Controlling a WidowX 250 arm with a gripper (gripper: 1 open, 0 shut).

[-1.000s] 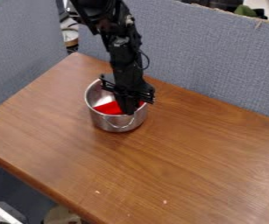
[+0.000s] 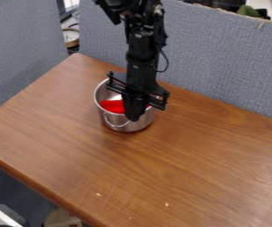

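Observation:
A shiny steel pot with a thin wire handle stands on the wooden table toward the back left. Inside it lies a red object. The black gripper reaches down over the pot from above, its tip at the pot's interior beside the red object and hiding part of it. Whether the fingers are open or shut on anything cannot be made out.
Grey padded walls border the table at the back and left. The front and right of the table are bare. Some clutter lies outside the enclosure at the edges.
The gripper has shifted slightly to the right over the pot since about a second ago. The pot and red object show only slight differences.

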